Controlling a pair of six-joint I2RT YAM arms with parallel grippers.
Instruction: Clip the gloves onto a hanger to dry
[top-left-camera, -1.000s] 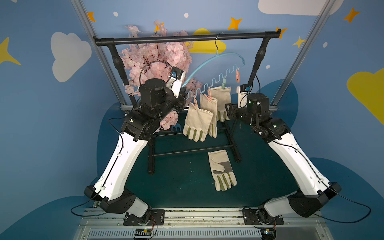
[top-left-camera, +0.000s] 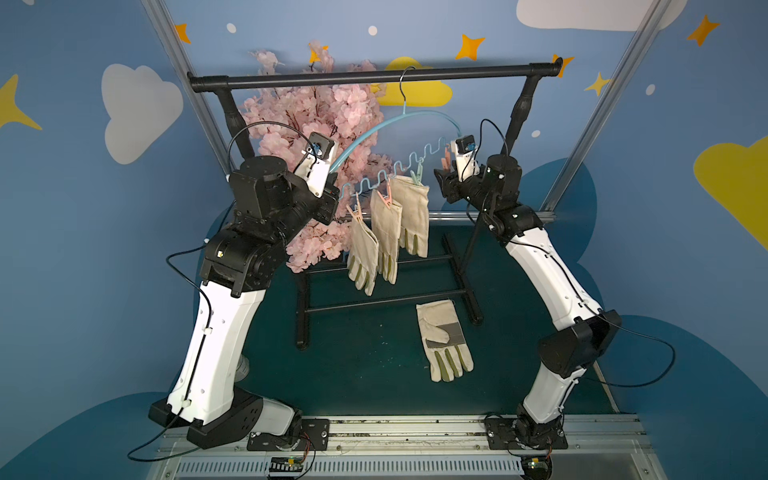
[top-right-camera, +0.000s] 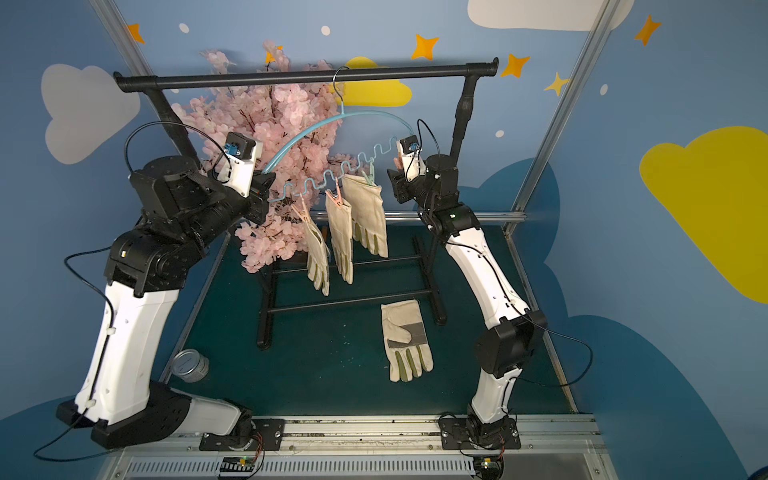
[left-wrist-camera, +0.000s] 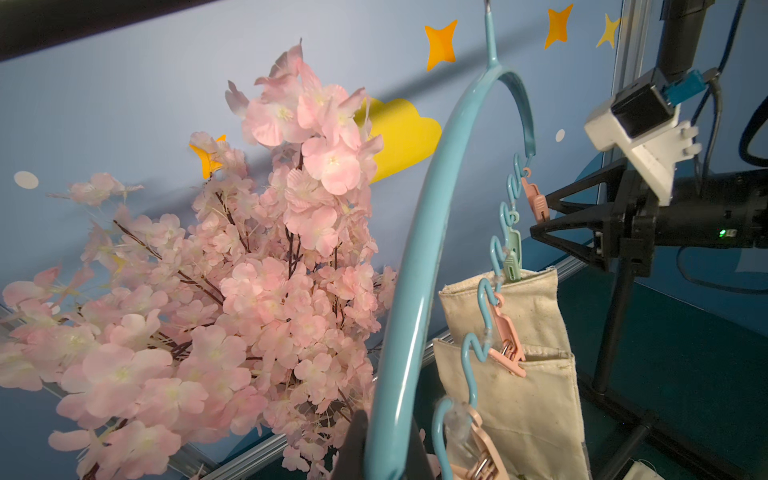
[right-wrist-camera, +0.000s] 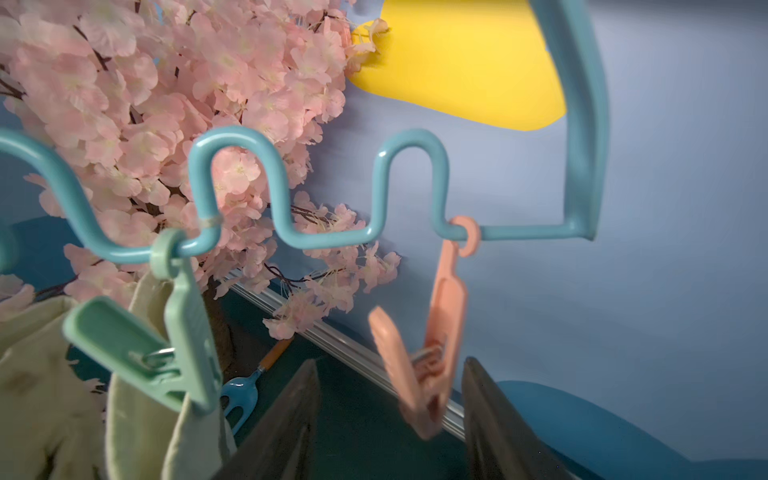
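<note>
The blue hanger (left-wrist-camera: 412, 280) hangs by its hook from the rail, and my left gripper (top-left-camera: 333, 192) is shut on one end of its curved arm. Three cream gloves (top-left-camera: 385, 232) hang from clips along its wavy bar. At the bar's other end an empty pink clip (right-wrist-camera: 448, 312) dangles. My right gripper stands part open, one finger on either side of this clip's lower part, seemingly without gripping it. A green clip (right-wrist-camera: 188, 328) holds the nearest glove's cuff. A single glove (top-left-camera: 445, 340) lies flat on the dark green floor.
A black rack (top-left-camera: 384, 77) carries the hanger. Pink blossoms (left-wrist-camera: 240, 320) fill the space behind it at left. A tin (top-right-camera: 190, 365) stands at the front left. Around the lying glove the floor is clear.
My left gripper has carried the hanger leftward along the rail, and the hanging gloves have swung and turned. The right gripper has moved up and left to the empty pink clip.
</note>
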